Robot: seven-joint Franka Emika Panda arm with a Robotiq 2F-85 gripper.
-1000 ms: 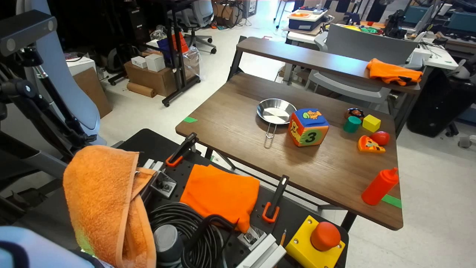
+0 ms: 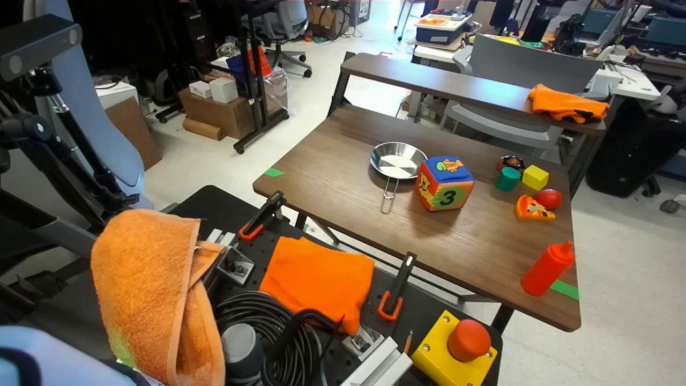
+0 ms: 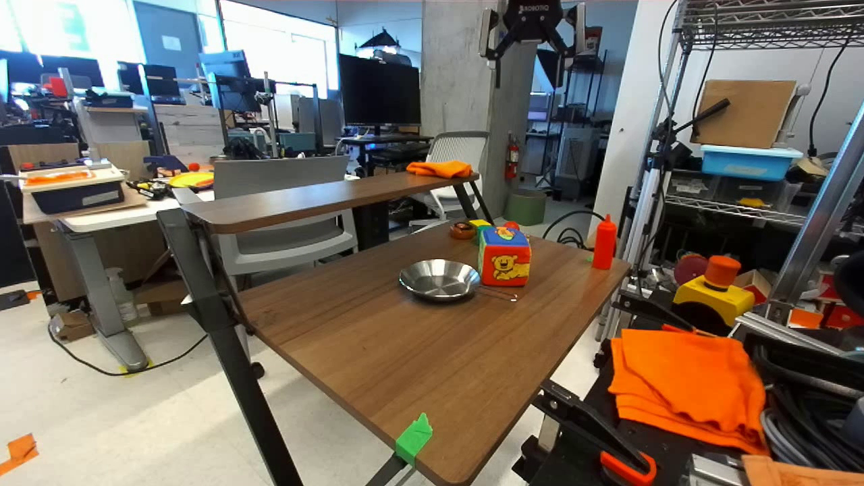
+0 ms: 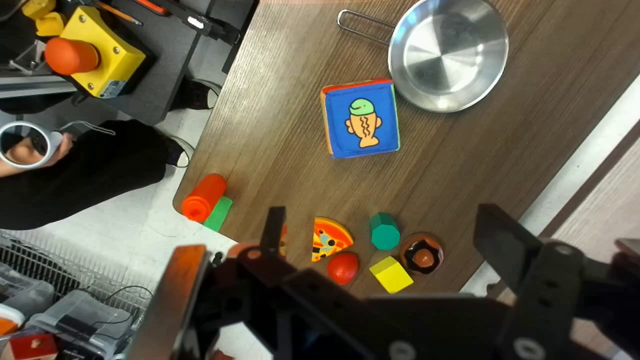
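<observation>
High above the table, my gripper (image 3: 528,69) hangs open in exterior view 2, nothing between its fingers. The wrist view looks down past its wide-spread fingers onto the tabletop. A soft picture cube (image 4: 362,120) lies beside a steel pan (image 4: 448,57). Below them in that view are a pizza slice (image 4: 328,239), a red tomato-like ball (image 4: 343,268), a teal block (image 4: 384,231), a yellow block (image 4: 391,274) and a brown ring-shaped piece (image 4: 421,254). Near the table's corner stands a red squeeze bottle (image 4: 205,197). All are apart from the gripper.
A raised shelf (image 2: 444,80) runs along the table's back edge, with an orange cloth (image 2: 566,103) on it. In front, a black cart carries another orange cloth (image 2: 318,280), clamps and a yellow stop-button box (image 2: 453,350). The table's left part is bare.
Dark shapes at the top edge of exterior view 1, possibly the gripper, have shifted. The objects on the table lie as before.
</observation>
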